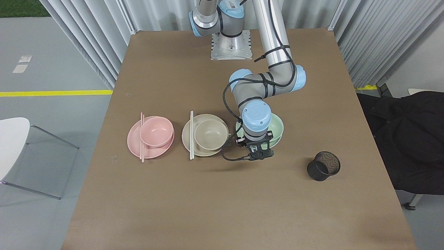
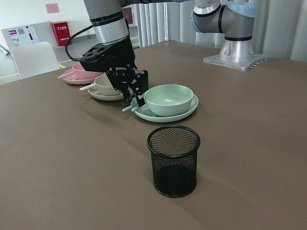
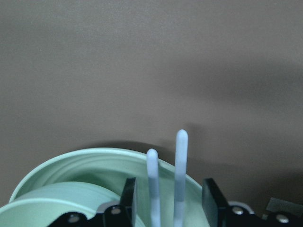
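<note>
My gripper hangs low at the edge of the mint-green plate (image 2: pixel 165 120), which holds a mint bowl (image 2: pixel 169 98). In the wrist view it is open, its fingers standing on either side of two pale chopsticks (image 3: pixel 181 165) that lie over the plate beside the bowl. In the front view my wrist hides much of this green set. The cream plate and bowl (image 1: pixel 211 134) with white chopsticks (image 1: pixel 191 135), and the pink plate and bowl (image 1: pixel 156 131) with pink chopsticks (image 1: pixel 142 148), stand in a row to the left.
A black mesh cup (image 1: pixel 323 166) stands to the front right of the green set. The table (image 1: pixel 233 208) is clear across its front. My arm (image 1: pixel 230 41) is mounted at the back edge.
</note>
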